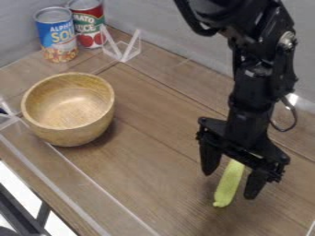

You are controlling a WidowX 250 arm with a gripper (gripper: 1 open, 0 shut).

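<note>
My black gripper [231, 173] hangs over the right part of the wooden table, its two fingers spread on either side of a slim yellow-green object [226, 191] that lies on the tabletop. The fingers are open; the upper end of the object is partly hidden beneath the gripper.
A wooden bowl [69, 123] sits on the left of the table [147, 175]. Two cans, a blue one [58, 39] and a red one [87, 20], stand at the back left. A wall runs behind. The middle of the table is clear.
</note>
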